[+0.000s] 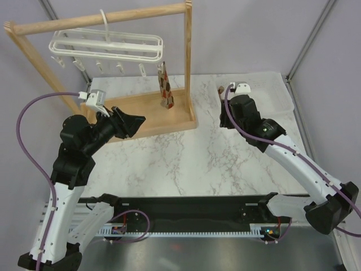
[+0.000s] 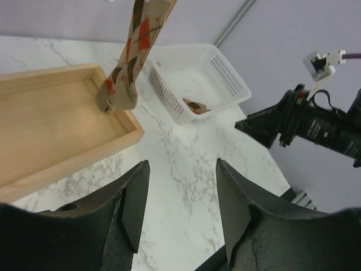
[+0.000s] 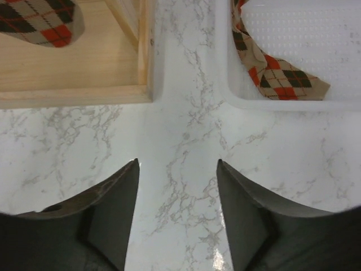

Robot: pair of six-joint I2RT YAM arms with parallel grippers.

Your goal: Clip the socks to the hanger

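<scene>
An argyle sock (image 1: 164, 84) hangs from the right end of the white clip hanger (image 1: 105, 45) on the wooden frame; its top is cut off in the left wrist view. My left gripper (image 1: 128, 125) is open and empty, below and left of the hanging sock. My right gripper (image 1: 224, 119) is over the marble table beside the tray; its fingers stand apart in the right wrist view, with nothing visible between them. Another sock (image 3: 282, 82) lies in the white plastic tray (image 3: 344, 104).
The wooden base box (image 1: 152, 130) of the frame takes up the back left. The tray stands at the back right. The front and middle of the marble table (image 1: 169, 169) are clear.
</scene>
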